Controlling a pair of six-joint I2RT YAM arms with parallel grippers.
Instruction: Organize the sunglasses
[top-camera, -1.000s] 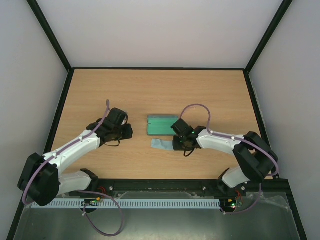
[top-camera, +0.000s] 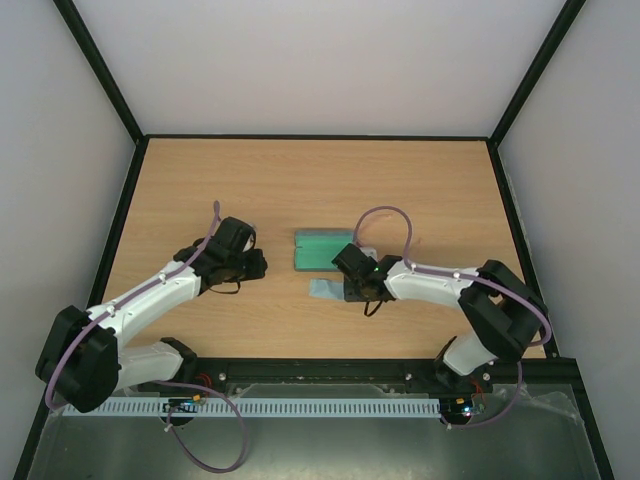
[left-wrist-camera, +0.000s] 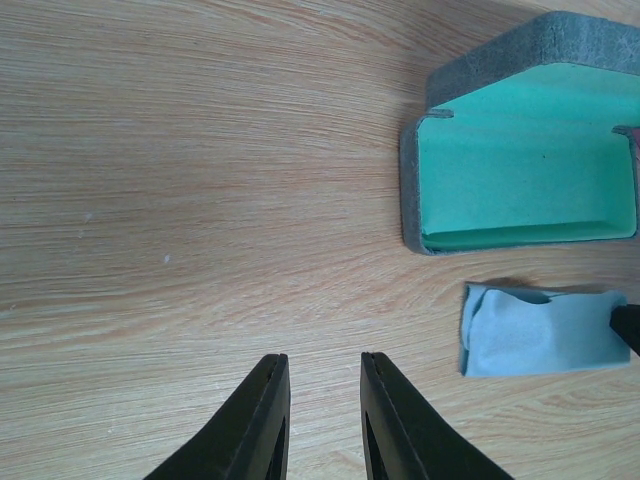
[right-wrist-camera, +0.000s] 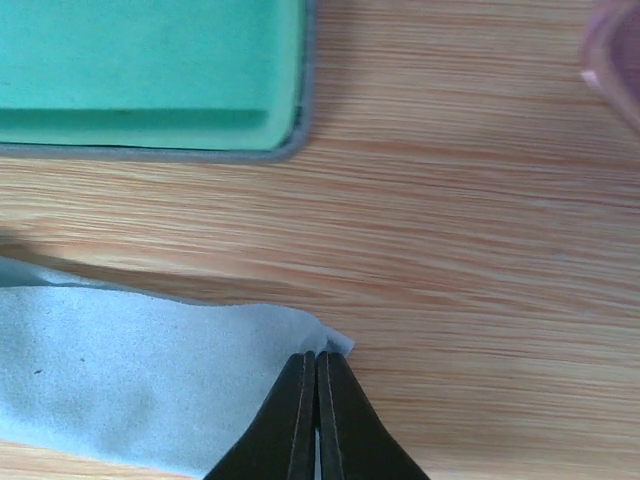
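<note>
A folded light-blue cloth lies flat on the table just in front of an open case with a green lining and grey shell. My right gripper is shut on the right edge of this cloth, pinching its fold. Over bare wood, left of both, my left gripper stands open with nothing between its fingers. In the top view the right arm covers the cloth's right end. I see part of the purple sunglasses in the right wrist view.
Bare wooden table stretches behind the case and on both sides of it. A purple cable loops above the right arm, and purple sunglasses appear at the upper right of the right wrist view.
The cloth has since shifted slightly right. The left arm is almost unmoved.
</note>
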